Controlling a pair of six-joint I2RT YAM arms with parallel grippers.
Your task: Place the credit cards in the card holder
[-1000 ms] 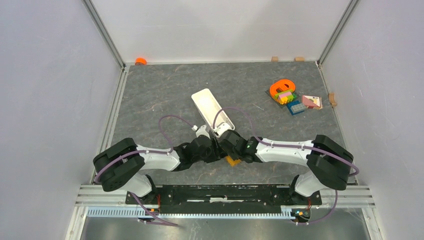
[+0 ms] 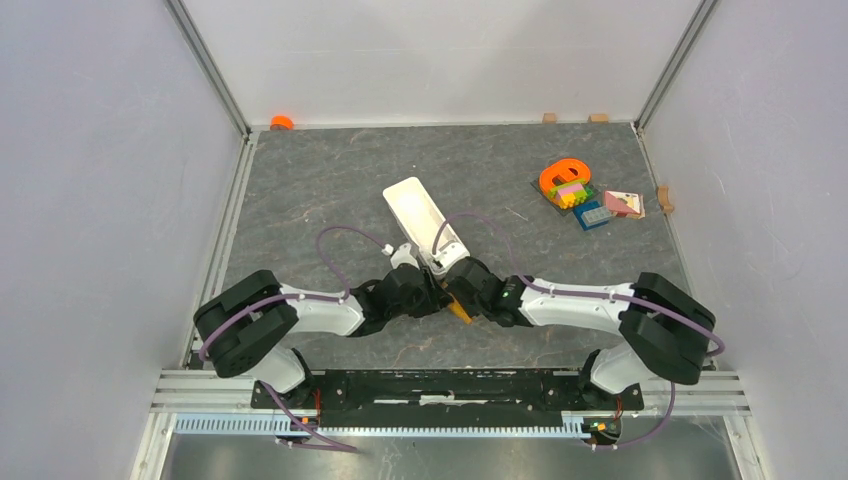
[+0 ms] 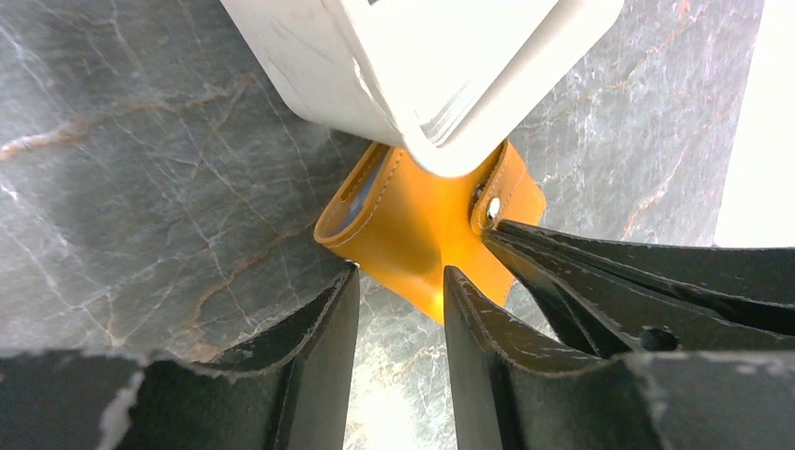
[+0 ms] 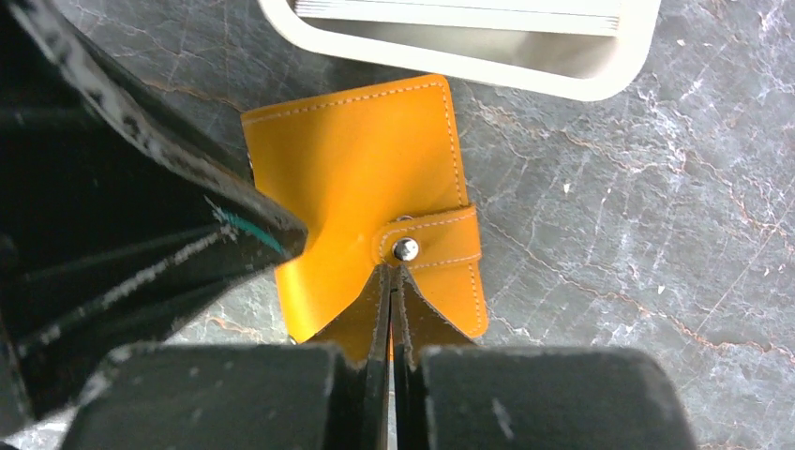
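The orange card holder (image 4: 352, 169) lies on the grey table, its strap (image 4: 445, 239) with a metal snap lying over the front. In the right wrist view my right gripper is shut, fingertips together just below the snap, nothing between them; the strap is outside them. My left gripper stands open at the holder's lower corner, a gap between its fingers. The white tray (image 4: 450, 61) sits beside the holder, with a stack of white cards (image 4: 459, 11) in it. From above, the arms hide most of the holder (image 2: 461, 312).
Both grippers are crowded close together over the holder. At the right back lie an orange ring toy (image 2: 565, 172), coloured blocks (image 2: 572, 194), a blue block (image 2: 592, 215) and a picture card (image 2: 623, 204). The table's left and back areas are otherwise clear.
My right gripper has gone from open to shut at the strap. Its fingers missed the strap and met with nothing between them.
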